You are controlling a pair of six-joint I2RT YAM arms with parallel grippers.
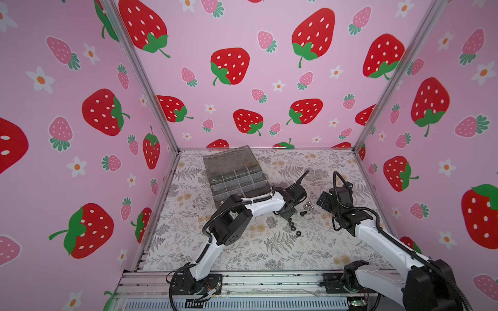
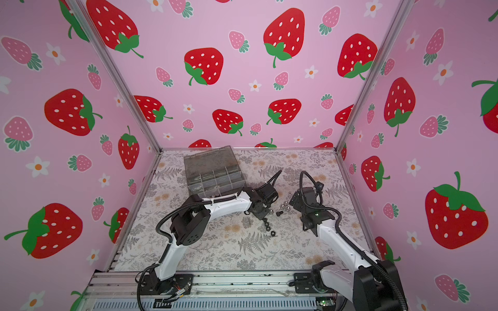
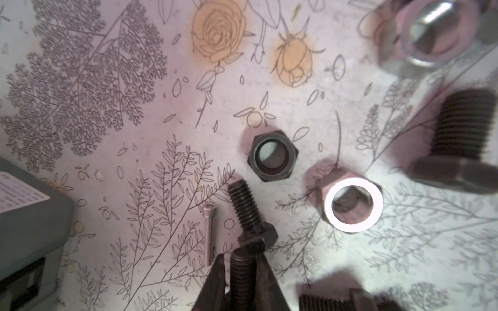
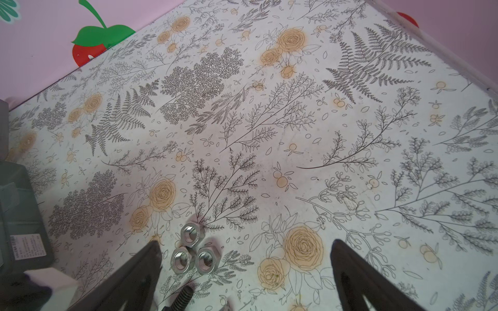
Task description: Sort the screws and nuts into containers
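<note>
In the left wrist view, my left gripper has its fingertips close on either side of a dark bolt's threaded shank (image 3: 242, 282); whether they press on it is unclear. Just beyond lies another dark bolt (image 3: 244, 204), head towards the fingers. A thin silver screw (image 3: 209, 235) is left of it, a black nut (image 3: 272, 155) and a silver nut (image 3: 355, 207) farther out. A large black bolt (image 3: 461, 129) lies at right. My right gripper is open and empty, its fingers wide apart above several silver nuts (image 4: 192, 234).
A grey compartment box (image 1: 238, 178) with its lid open stands behind the left arm. Dark round pieces (image 1: 298, 233) lie in front of the left gripper. The patterned table is clear at the front and to the right of the right gripper.
</note>
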